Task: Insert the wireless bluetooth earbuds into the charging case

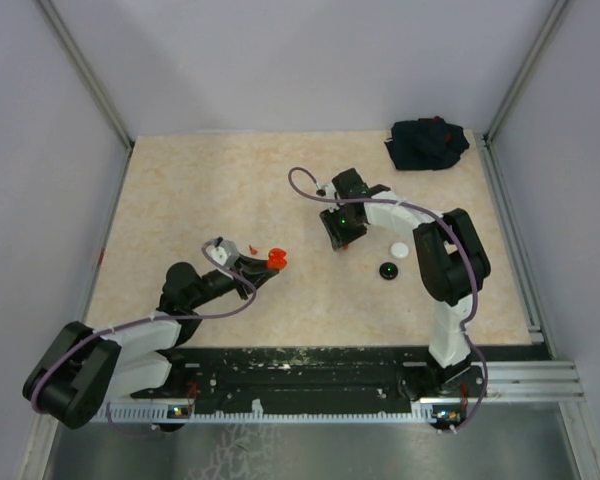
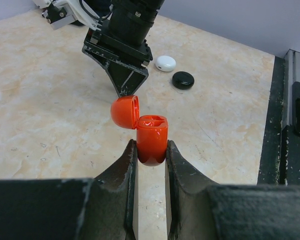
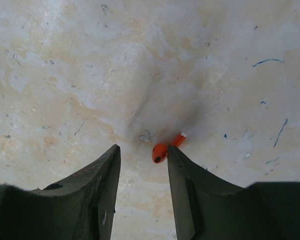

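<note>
The red charging case (image 2: 152, 135) has its lid (image 2: 124, 112) swung up, and my left gripper is shut on its lower body; in the top view this case (image 1: 277, 258) is held left of centre. A red earbud (image 3: 160, 151) with a short stem lies on the table in the right wrist view. Over it is my right gripper, open, nothing between its fingers; the right-hand finger (image 3: 176, 162) partly covers the earbud's edge. A second small red earbud (image 1: 253, 249) lies near the left gripper in the top view. The case's slots are not clear.
A white round object (image 1: 399, 250) and a black round object (image 1: 388, 271) rest right of the right gripper. Dark cloth (image 1: 427, 143) lies at the back right corner. Bare tabletop (image 1: 200, 180) spreads over the back left, and the front middle is clear.
</note>
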